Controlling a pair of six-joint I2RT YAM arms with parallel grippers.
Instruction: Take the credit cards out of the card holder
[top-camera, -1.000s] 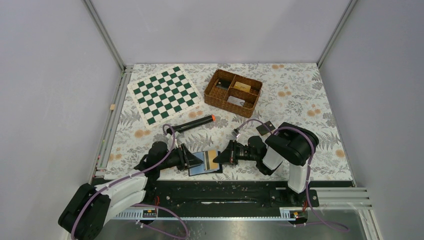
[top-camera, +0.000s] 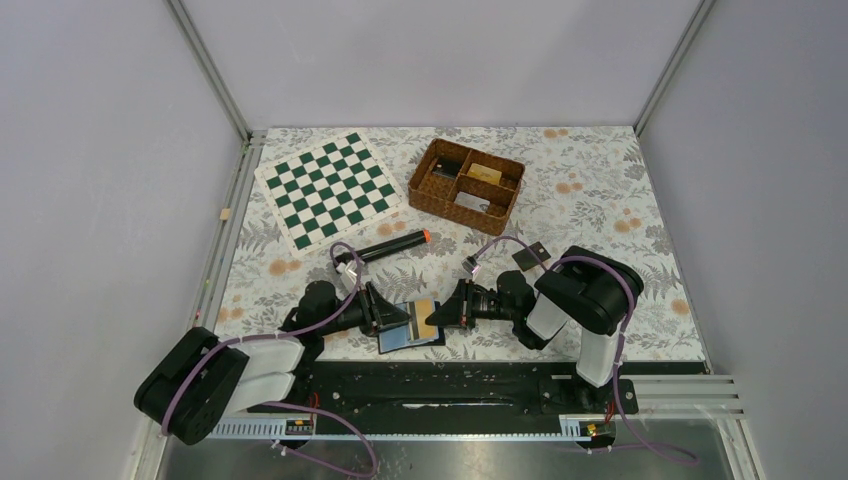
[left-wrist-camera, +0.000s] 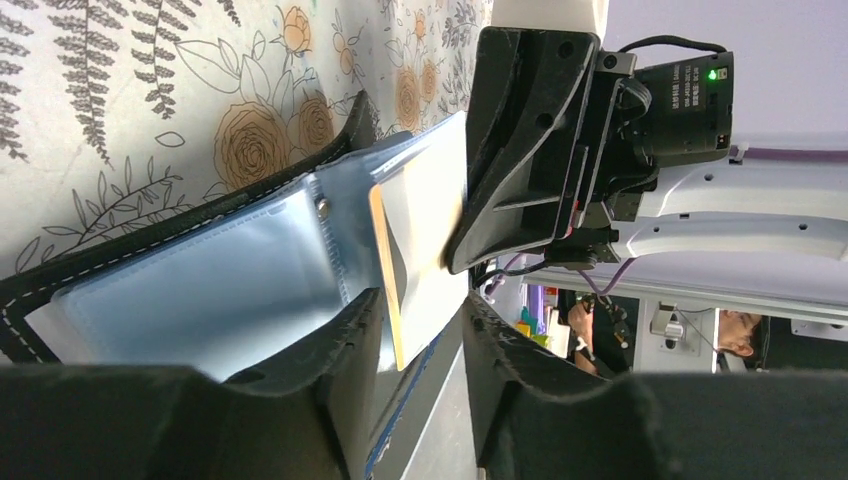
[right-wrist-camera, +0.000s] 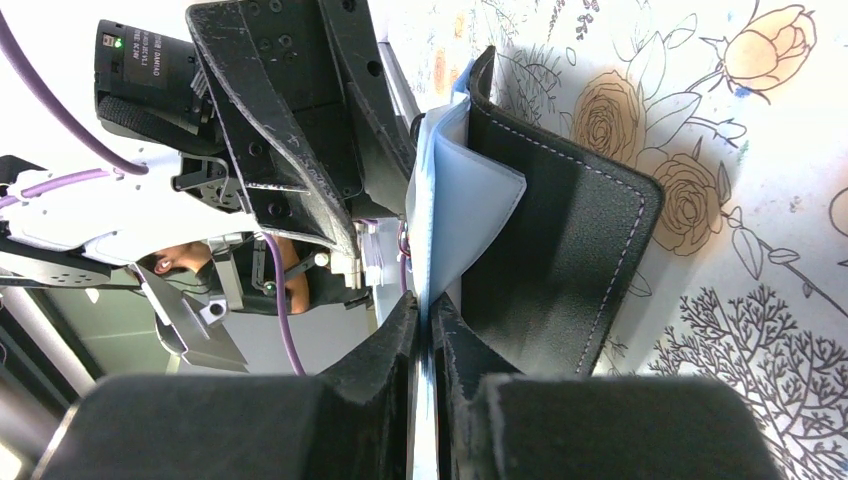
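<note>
Lying open at the table's front edge, the card holder (top-camera: 395, 338) has a black cover and pale blue clear sleeves (left-wrist-camera: 215, 280). A card with an orange edge (left-wrist-camera: 385, 262) sticks up out of a sleeve. My left gripper is open, its fingertips around the near end of that card without visibly closing on it. From the other side, my right gripper has its fingers close together on a pale blue sleeve (right-wrist-camera: 468, 205), which stands up from the black cover (right-wrist-camera: 575, 235). What lies inside this sleeve is hidden.
Behind stands a brown divided basket (top-camera: 432, 203) holding a few flat items. A black tube (top-camera: 395, 246) with an orange end and a green chequered board (top-camera: 330, 190) lie at the left. A small dark flat item (top-camera: 531, 256) lies behind the right arm.
The left arm has shifted slightly to the right, bringing its gripper a little further over the card holder. The right arm has barely moved, and the holder stays in place.
</note>
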